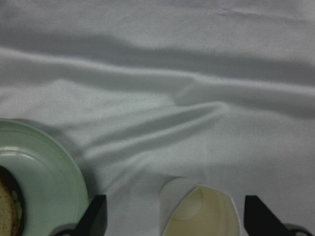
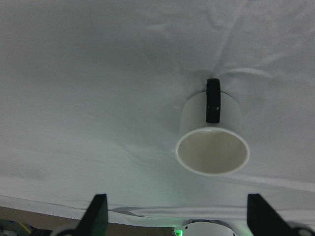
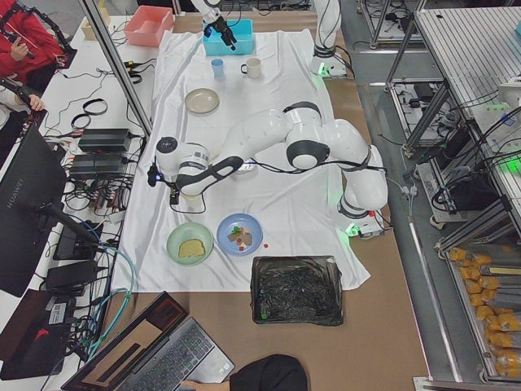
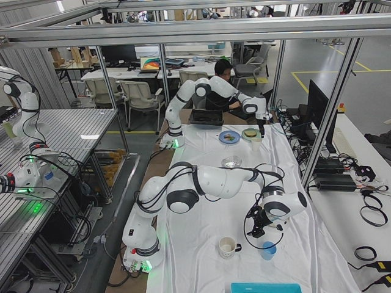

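Observation:
My left gripper is open over a pale cup (image 1: 172, 201), beside a green plate (image 1: 49, 182) holding a sandwich (image 1: 7, 209); the cup sits between the fingertips in that wrist view, with no grip visible. My right gripper is open above the cloth, with a white mug (image 2: 192, 125) with a black handle ahead of it in its wrist view. In the camera right view, that gripper hangs near a blue cup (image 4: 269, 250) and the mug (image 4: 226, 247).
On the white cloth are a blue plate (image 3: 252, 243) with food pieces and a beige plate (image 3: 202, 94). A black lined tray (image 3: 297, 309) is at the near edge, a cyan bin (image 3: 212, 45) at the far end.

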